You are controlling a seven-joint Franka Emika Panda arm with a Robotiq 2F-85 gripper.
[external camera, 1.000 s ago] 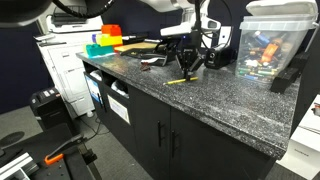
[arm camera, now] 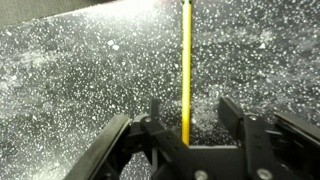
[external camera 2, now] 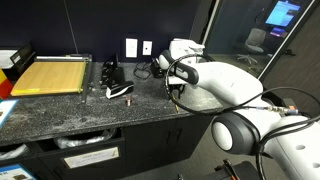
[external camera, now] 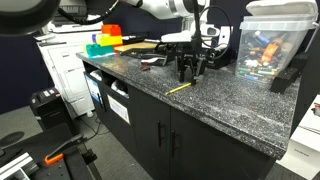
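A thin yellow pencil [external camera: 181,88] lies on the speckled dark countertop [external camera: 236,105], close to its front edge. The wrist view has the pencil [arm camera: 187,70] running from the top edge down between the fingers, with its near end hidden by the gripper body. My gripper is open around it, with a gap between each fingertip and the pencil. In exterior view 1 the black gripper [external camera: 188,80] is low over the counter at the pencil's far end. Exterior view 2 also places the gripper [external camera 2: 175,94] just above the counter.
A clear bin [external camera: 275,45] of mixed items stands at the back right. Colored containers [external camera: 105,40] sit at the counter's far left end. Dark tools and cables [external camera 2: 118,80] lie along the back, beside a wooden board [external camera 2: 48,82]. The counter right of the pencil is bare.
The pencil was higher a second ago, at the gripper, and now lies lower on the countertop. The gripper came down with it, and its fingers now stand apart from the pencil.
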